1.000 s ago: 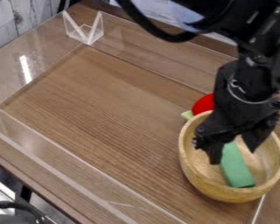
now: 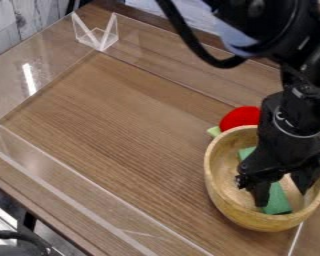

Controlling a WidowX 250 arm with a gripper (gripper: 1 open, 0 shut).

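Observation:
My black gripper (image 2: 274, 170) is low over the wooden bowl (image 2: 235, 209) at the right, its fingers reaching inside; it is open. A green object (image 2: 272, 200) lies in the bowl, partly hidden by the gripper. A red round object (image 2: 238, 117), with a bit of green beside it, sits just behind the bowl, partly covered by the arm.
The wooden table (image 2: 109, 130) is clear on the left and middle. A clear plastic piece (image 2: 96, 32) stands at the back left. A black cable hangs in the front left corner.
The gripper has moved down and right, deeper into the bowl, and now covers more of the green object.

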